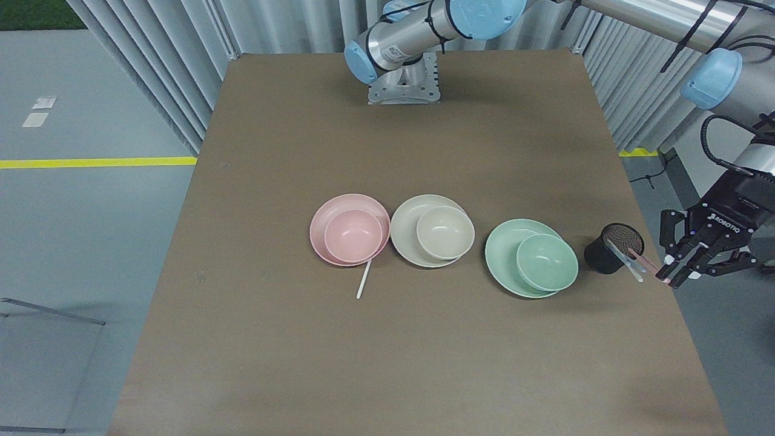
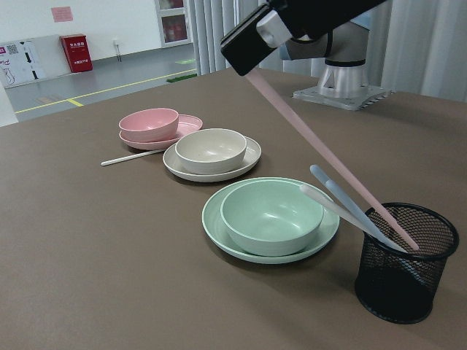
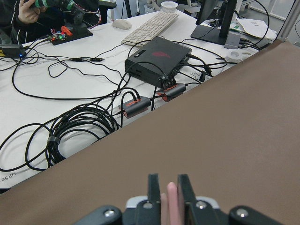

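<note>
My gripper (image 1: 672,269) is shut on two long pink chopsticks (image 2: 328,157), also between the fingertips in the wrist view (image 3: 172,199); their lower ends sit in the black mesh pen cup (image 2: 401,288) at the table's right edge. Pale blue and white sticks (image 2: 350,208) lean in that cup too. Left of the cup a green bowl (image 1: 546,260) rests on a green plate (image 1: 508,247), then a cream bowl (image 1: 444,231) on its plate, then a pink bowl (image 1: 353,235) on its plate. A white stick (image 1: 363,283) lies by the pink plate.
The brown tabletop (image 1: 407,349) is clear in front of and behind the dishes. My own arm's base (image 1: 403,91) stands at the back edge. Beside the table, the wrist view shows a white desk (image 3: 56,108) with cables and electronics.
</note>
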